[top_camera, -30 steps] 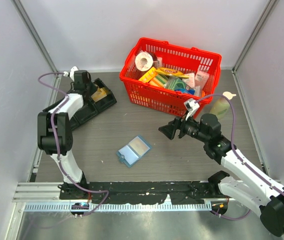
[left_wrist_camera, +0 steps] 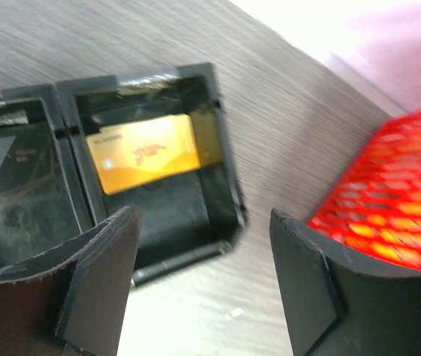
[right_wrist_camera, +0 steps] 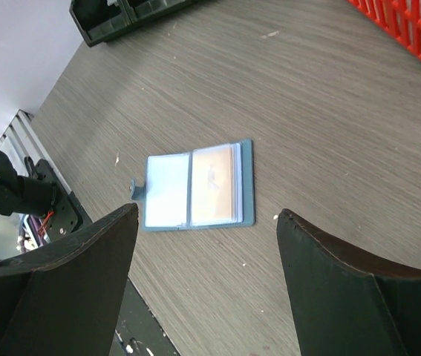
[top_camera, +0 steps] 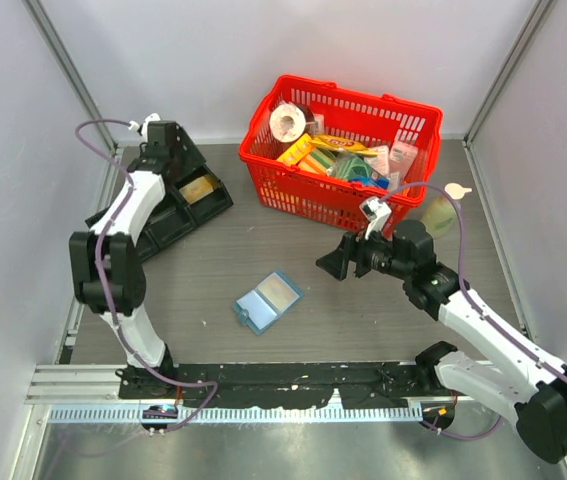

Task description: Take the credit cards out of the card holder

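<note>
A light-blue card holder [top_camera: 269,302] lies open on the grey table, with pale cards in it; it also shows as an open holder [right_wrist_camera: 195,188] in the right wrist view. My left gripper stands open above the black compartment tray [top_camera: 169,232]. A yellow card [left_wrist_camera: 142,150] lies in one of that tray's compartments, below the fingers. My right gripper is open over the table, right of the card holder, with nothing between its fingers.
A red basket [top_camera: 279,195] full of packaged goods stands at the back centre. A pale green bottle [top_camera: 441,215] is to its right. The table's middle is clear around the card holder.
The left arm has shifted slightly over the black tray, its wrist rising toward the back in the top view. The right arm and card holder look unchanged.
</note>
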